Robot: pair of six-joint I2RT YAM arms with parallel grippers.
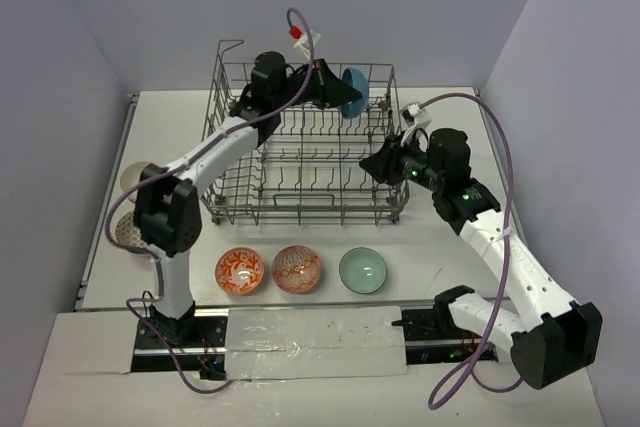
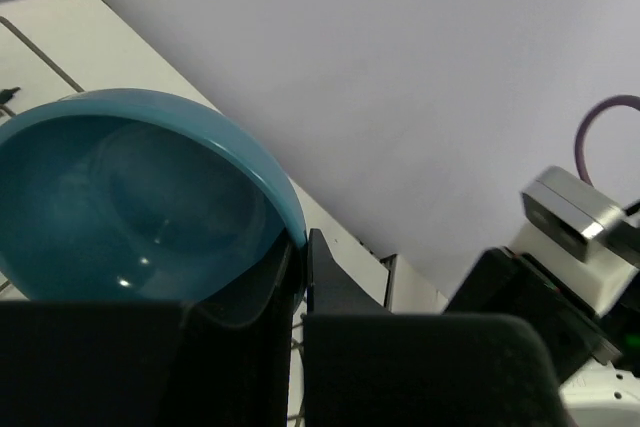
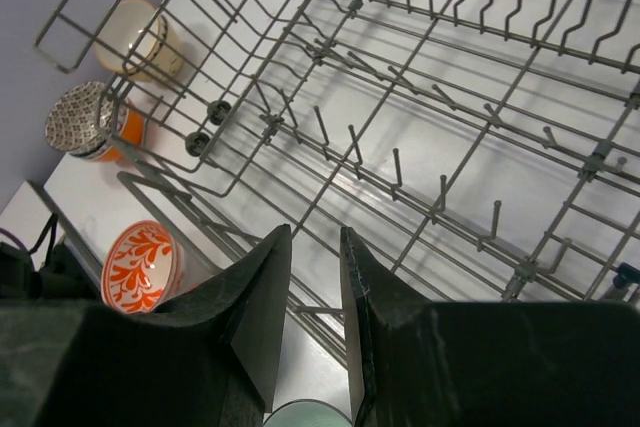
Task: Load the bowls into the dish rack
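Note:
My left gripper is shut on the rim of a blue bowl (image 2: 130,197). In the top view this bowl (image 1: 355,94) is tipped on its side over the back right of the wire dish rack (image 1: 300,212). Whether it touches the rack's wires cannot be told. My right gripper points over the rack's right side, its fingers a little apart with only air between them. On the table in front of the rack stand an orange patterned bowl (image 1: 240,270), a reddish patterned bowl (image 1: 297,269) and a green bowl (image 1: 363,270).
Left of the rack, a cream bowl (image 1: 131,175) and a dark patterned bowl (image 1: 127,232) are partly covered by my left arm. The rack's middle and front are empty. Grey walls enclose the back and both sides.

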